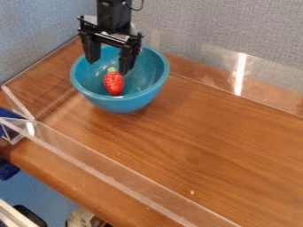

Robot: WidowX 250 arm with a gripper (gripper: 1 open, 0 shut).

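My black gripper [109, 51] hangs over a blue bowl [144, 87] near the back left of the wooden table, its two fingers spread open at the bowl's upper part. A red strawberry [113, 82] with white specks lies inside the bowl, below and between the fingertips, not held.
The table [201, 160] is bare to the right and front of the bowl. A clear plastic edge runs along the left front and the back. Grey walls stand behind. A blue object [10, 124] sits at the far left edge.
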